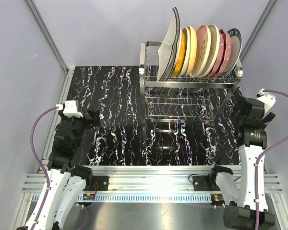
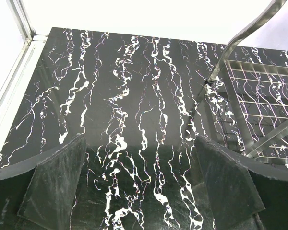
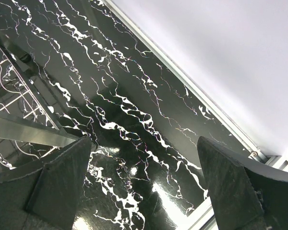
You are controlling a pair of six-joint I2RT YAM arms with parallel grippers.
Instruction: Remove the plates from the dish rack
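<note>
A two-tier metal dish rack stands at the back right of the table. Several plates lean upright in a row on its upper tier: a large white plate at the left end, then orange, cream and pink ones, and a white plate with a dark rim at the right end. The lower tier is empty. My left gripper is open over bare table, left of the rack. To the rack's right, my right gripper also stands open, nothing between its fingers. Neither gripper touches a plate.
Black marbled table lies clear to the left of the rack. A slanted rack leg reaches close to the right gripper. The right wall is near that arm, leaving a narrow strip of table.
</note>
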